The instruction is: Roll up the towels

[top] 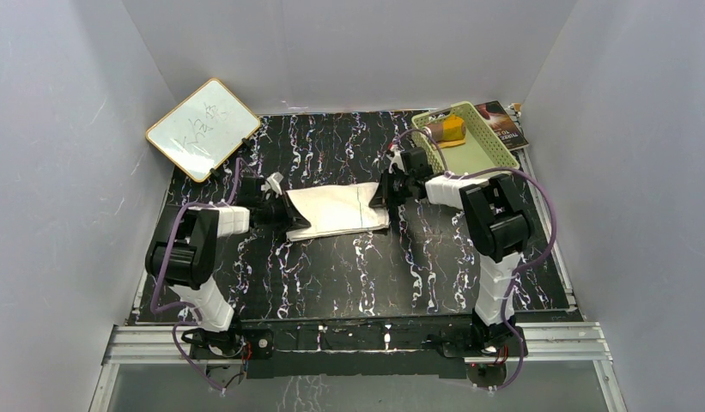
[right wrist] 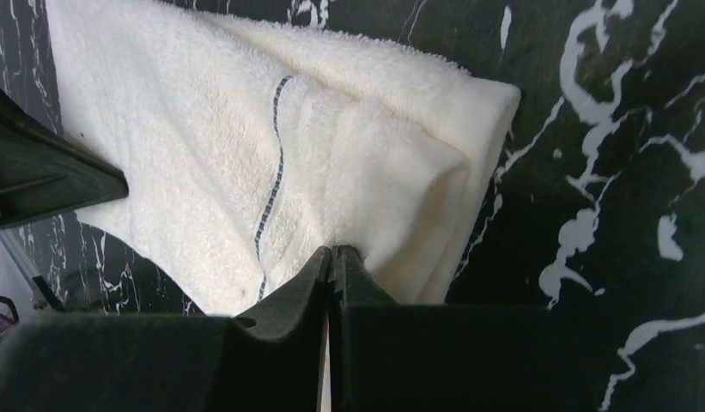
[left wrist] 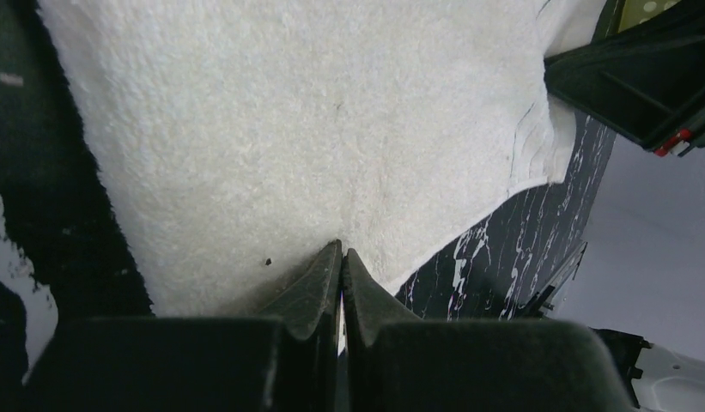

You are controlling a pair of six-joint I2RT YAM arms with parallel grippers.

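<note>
A cream towel (top: 336, 209), folded into a flat rectangle, lies across the middle of the dark table. My left gripper (top: 306, 225) is shut over its near left part; in the left wrist view the fingertips (left wrist: 333, 257) press against the towel (left wrist: 331, 112), making a small crease. Over the towel's right end, my right gripper (top: 376, 203) is shut too. In the right wrist view its fingertips (right wrist: 319, 262) touch the towel (right wrist: 194, 154) beside a bunched fold, near a dark stripe. Whether cloth is pinched between either pair of fingers is hidden.
A green basket (top: 490, 148) with a brown-and-yellow bundle (top: 447, 130) stands at the back right, a book (top: 501, 125) beside it. At the back left leans a whiteboard (top: 203, 129). The table in front of the towel is clear.
</note>
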